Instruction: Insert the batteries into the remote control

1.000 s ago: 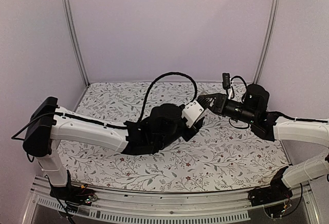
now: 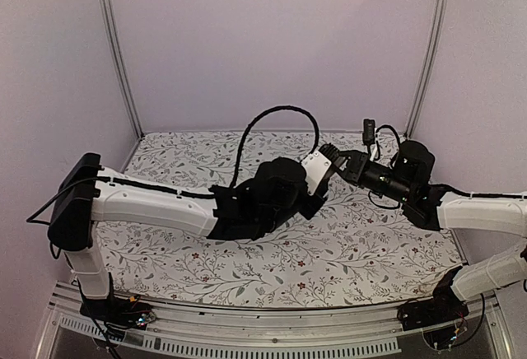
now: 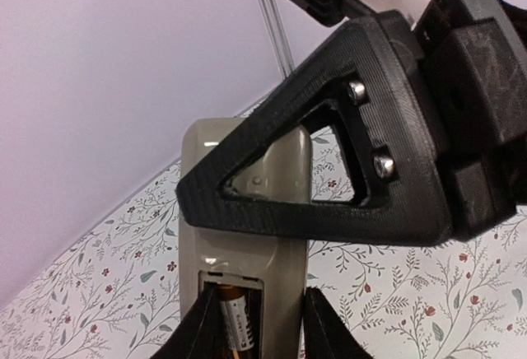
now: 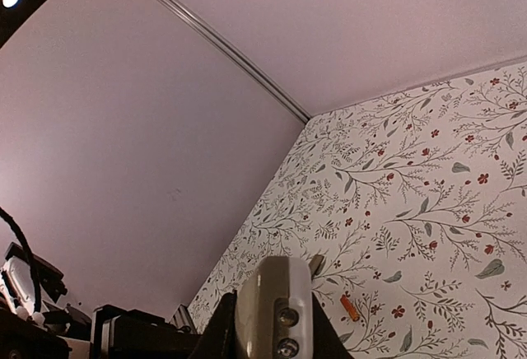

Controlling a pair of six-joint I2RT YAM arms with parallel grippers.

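Observation:
My right gripper is shut on the grey remote control, held upright in the air; its black finger crosses the remote's upper part in the left wrist view. An orange-and-black battery shows inside the open compartment low on the remote. My left gripper is at that compartment, its fingertips on either side at the bottom edge of its view; whether they touch anything is unclear. In the right wrist view the remote's end fills the bottom centre, and a small orange battery lies on the floral table beyond.
The floral tabletop is mostly clear beneath both arms. Pale walls enclose the back and sides. In the right wrist view a small grey item is partly hidden behind the remote.
My left arm has moved slightly to the back and to the right over the last second. The right arm, with the remote, has shifted slightly right.

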